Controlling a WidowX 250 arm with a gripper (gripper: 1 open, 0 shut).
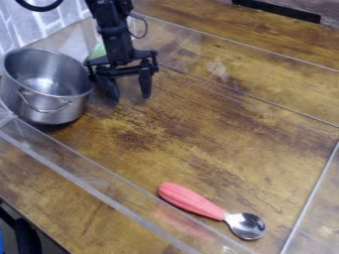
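Observation:
My black gripper (126, 77) hangs at the upper left, its two fingers pointing down and spread apart, just right of a steel pot (47, 87). The pot stands upright at the left, partly against the tray's clear wall. The gripper's near finger is close to the pot's rim; whether it touches cannot be told. Nothing shows between the fingers. A small green object (98, 50) is partly hidden behind the gripper.
A spoon with a pink handle (192, 198) lies at the bottom right. The middle and right of the wooden surface (225, 109) are otherwise clear, bordered by clear plastic walls.

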